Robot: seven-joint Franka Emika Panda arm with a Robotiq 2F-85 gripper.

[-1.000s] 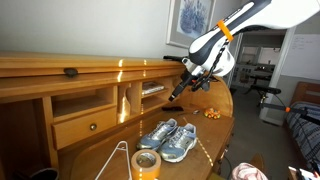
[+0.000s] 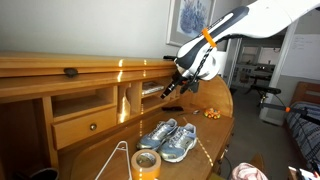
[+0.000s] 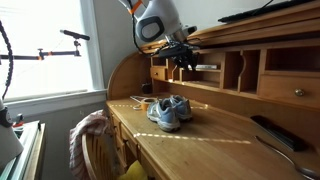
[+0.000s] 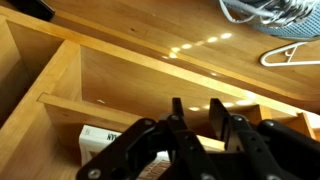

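My gripper hangs in front of the desk's raised cubbies, its two dark fingers apart with nothing seen between them. In exterior view 1 the gripper (image 2: 170, 90) is above and behind the pair of grey-blue sneakers (image 2: 180, 143), well clear of them. From the other side, the gripper (image 3: 188, 62) shows close to the cubby row, small and dark. A white item with print on its edge (image 4: 95, 137) lies in a cubby below the fingers in the wrist view; the fingers partly cover it.
An orange-yellow roll (image 2: 146, 164) and a white wire hanger (image 2: 113, 160) lie near the sneakers. Across the desk are a black case (image 3: 278, 132) and a spoon-like utensil (image 3: 287, 160). A wooden chair (image 3: 97, 155) stands in front. Bare desktop (image 3: 205, 150) lies between.
Over the last second my arm has shifted leftward in exterior view 1, and the gripper has risen slightly near the cubbies. The sneakers and other objects stay put.
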